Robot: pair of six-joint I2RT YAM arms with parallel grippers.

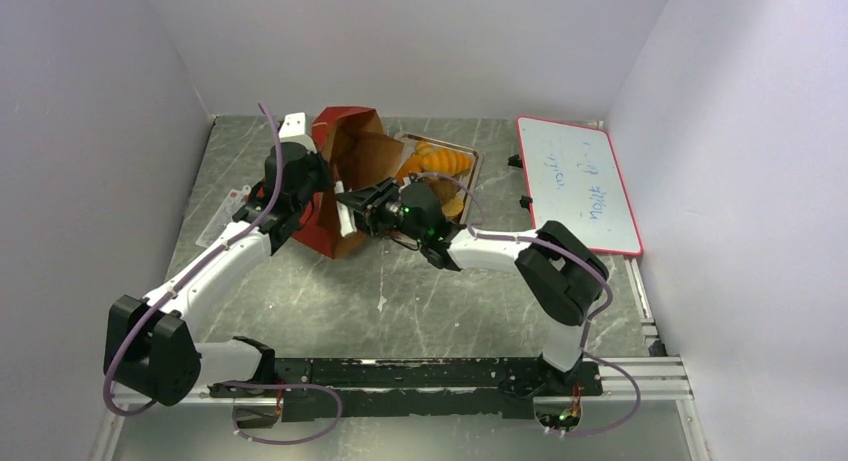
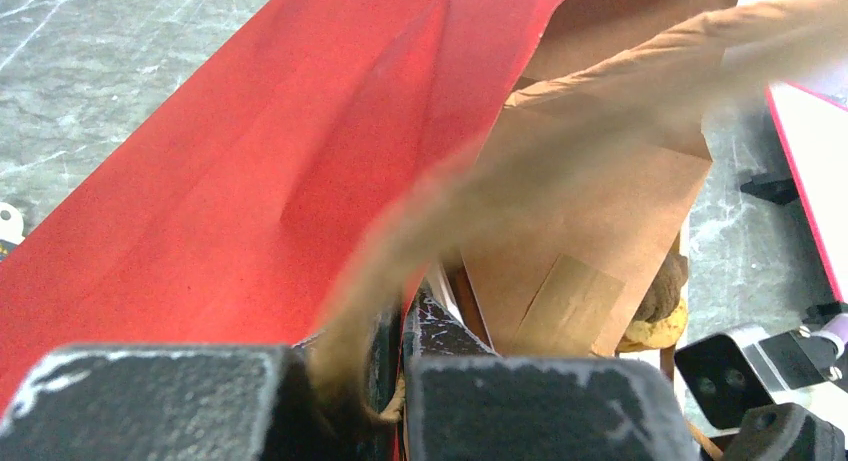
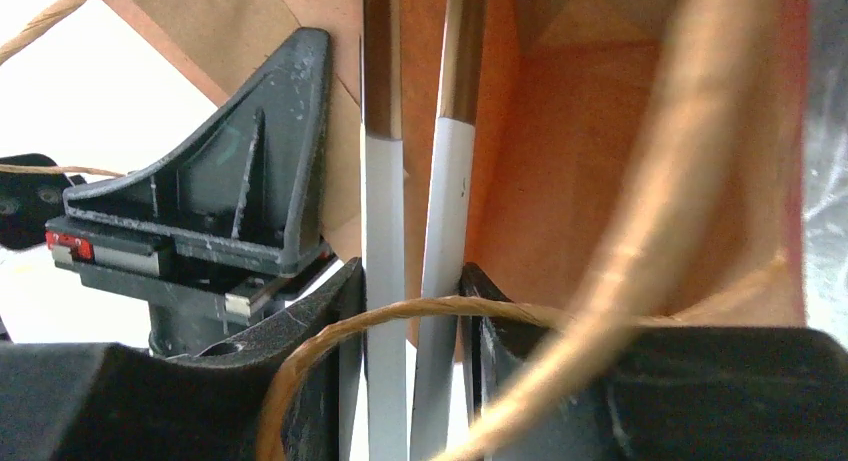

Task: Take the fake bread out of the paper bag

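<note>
A red paper bag [image 1: 350,146] with a brown inside lies tilted at the table's back left, mouth towards the right. My left gripper [image 1: 318,176] is shut on the bag's edge; in the left wrist view red paper [image 2: 330,131] and the twisted handle [image 2: 385,231] run into its fingers. My right gripper is part open around a pair of tongs [image 3: 384,211], one finger against each arm. A narrow gap parts the tongs' arms, which point into the brown bag interior [image 3: 570,151]. No bread shows between them. A handle cord [image 3: 440,306] crosses in front of the tongs.
Right of the bag, a tray [image 1: 474,186] holds several breads, among them a ridged orange one [image 1: 445,160]. A whiteboard [image 1: 580,181] stands farther right. The front of the grey table is clear.
</note>
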